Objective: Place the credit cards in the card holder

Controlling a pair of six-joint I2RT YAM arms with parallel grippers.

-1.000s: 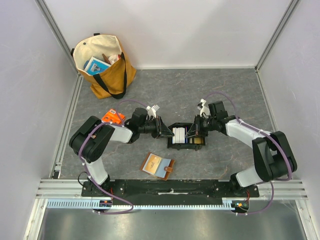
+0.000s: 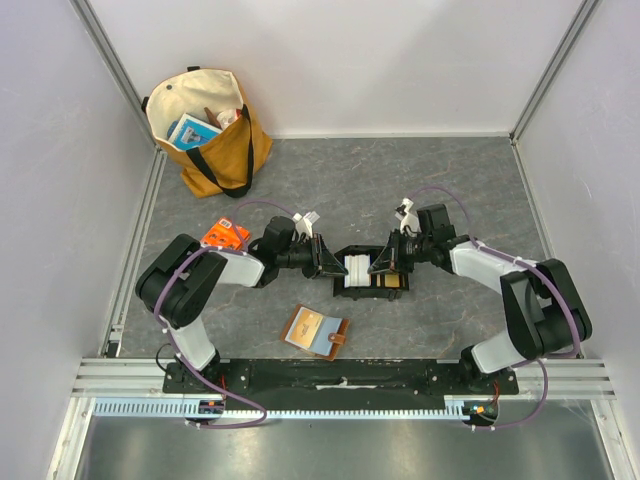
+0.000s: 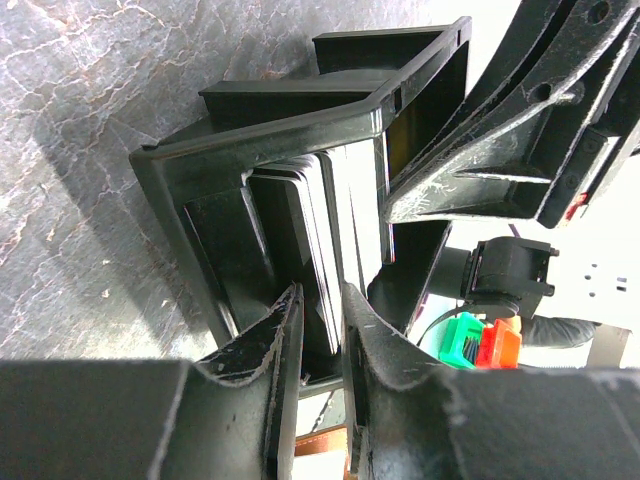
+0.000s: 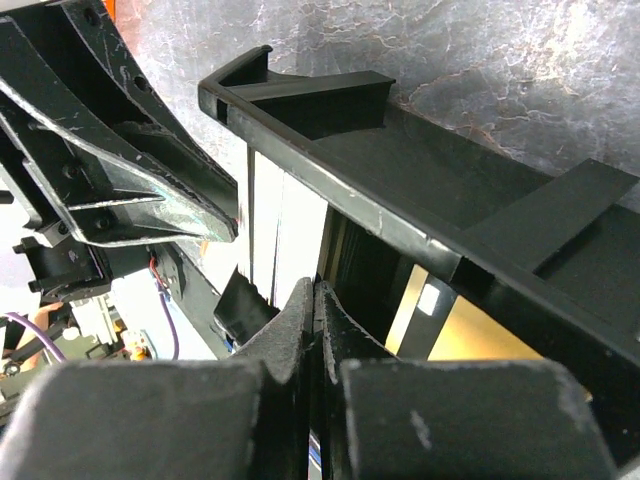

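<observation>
A black open box (image 2: 372,292) stands mid-table with thin white slabs (image 2: 357,268) and gold ones (image 2: 394,281) on edge inside it. Whether these are the credit cards, I cannot tell. At the box's left end, my left gripper has a narrow gap between its fingertips, with white slab edges (image 3: 322,245) behind them. My right gripper is shut beside the white slabs (image 4: 285,220), and nothing shows between its fingers. Nearer the front, a brown-edged folder (image 2: 338,338), perhaps the card holder, lies open with a gold panel (image 2: 305,328) on its left side.
An orange item (image 2: 226,234) lies behind the left arm. The yellow bag (image 2: 255,145) stands at the back left with things inside. Bare table (image 2: 400,170) stretches behind the box and to its right.
The box has shifted very slightly left. My right gripper has moved a little left along it, and its fingers have come together. The left arm looks almost unmoved.
</observation>
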